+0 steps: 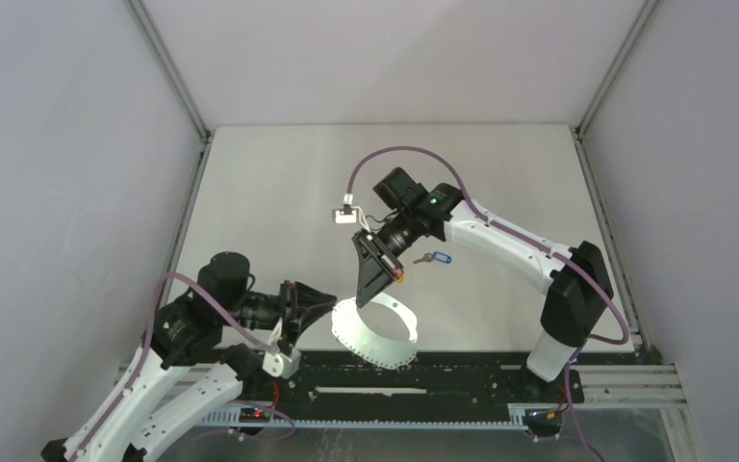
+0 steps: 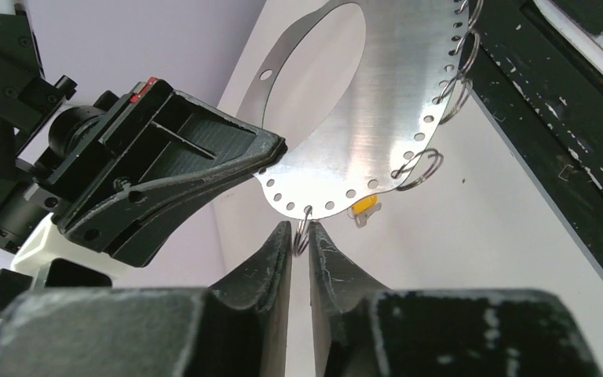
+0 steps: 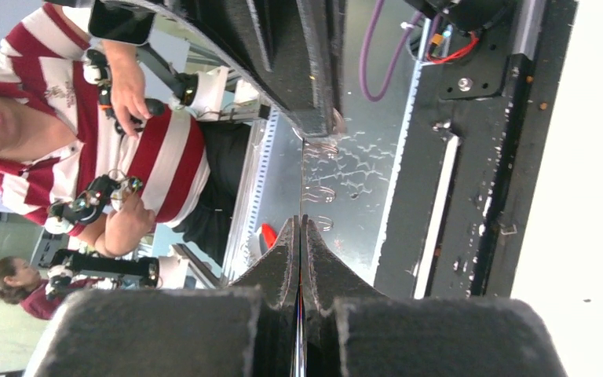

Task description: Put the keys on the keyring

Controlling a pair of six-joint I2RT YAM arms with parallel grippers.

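The keyring, a curved metal plate [image 1: 373, 344] with holes along its edge and several wire rings, hangs above the table's front. My right gripper [image 1: 364, 303] is shut on its upper end; edge-on, the plate [image 3: 302, 181] runs between those fingertips. One small ring [image 2: 302, 236] dangles from the plate's edge between the tips of my left gripper. A narrow gap still shows between the left fingers. On the table lie a key [image 1: 424, 258] with a blue tag [image 1: 442, 257] and, partly hidden behind the plate, a key with a yellow tag [image 2: 363, 203].
Below the plate runs the table's front edge, with a dark rail [image 1: 462, 390] beyond it. The table [image 1: 279, 183] is clear behind the arms. The right gripper sits close to the left fingertips.
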